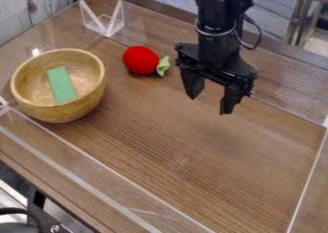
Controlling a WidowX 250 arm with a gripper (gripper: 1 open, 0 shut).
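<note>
My black gripper hangs over the middle of the wooden table in the camera view, fingers pointing down; I cannot tell whether it is open or shut. Left of it lies a red round object with a small green piece at its right side. At the left, a wooden bowl holds a green block.
A clear plastic item stands at the back left near the white wall. The front and right of the table are clear. A black curved object shows at the bottom left corner.
</note>
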